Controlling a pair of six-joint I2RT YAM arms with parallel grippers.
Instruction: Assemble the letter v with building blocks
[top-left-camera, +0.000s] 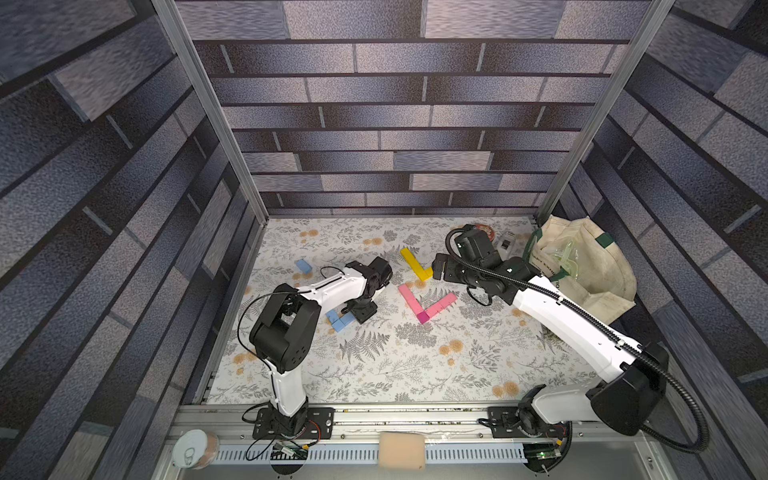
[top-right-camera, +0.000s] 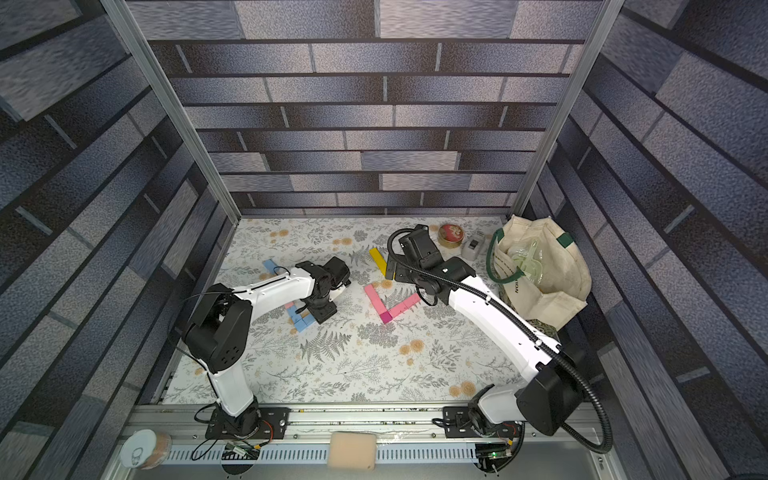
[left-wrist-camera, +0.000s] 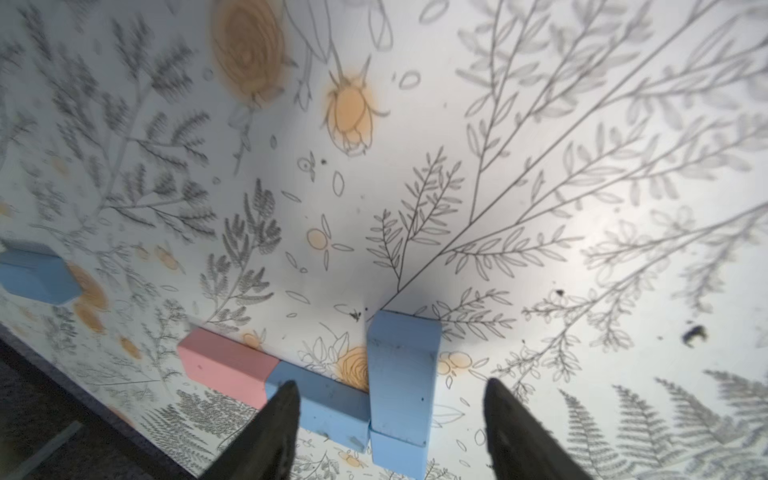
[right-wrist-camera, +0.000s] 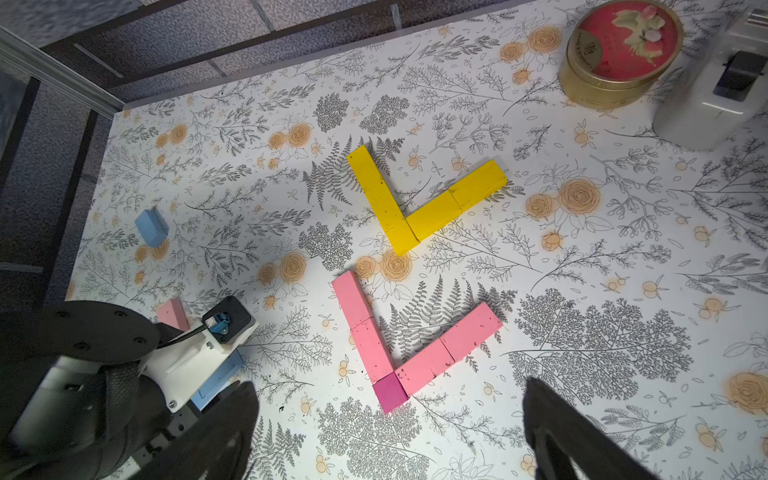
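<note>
A yellow V (right-wrist-camera: 384, 200) lies at the back middle, a pink V with magenta corner (right-wrist-camera: 424, 368) in front of it. My left gripper hangs over blue blocks (left-wrist-camera: 401, 360) and a pink block (left-wrist-camera: 222, 360) laid in a row joined at an angle, its blurred fingers apart, one either side of the corner. A loose blue block (right-wrist-camera: 152, 228) lies farther back left. My right gripper stands open above the table, nothing between its fingers.
A round tin (right-wrist-camera: 620, 56), a grey device (right-wrist-camera: 708, 88) and a cloth bag (top-left-camera: 608, 280) sit at the right. The table's front middle is clear.
</note>
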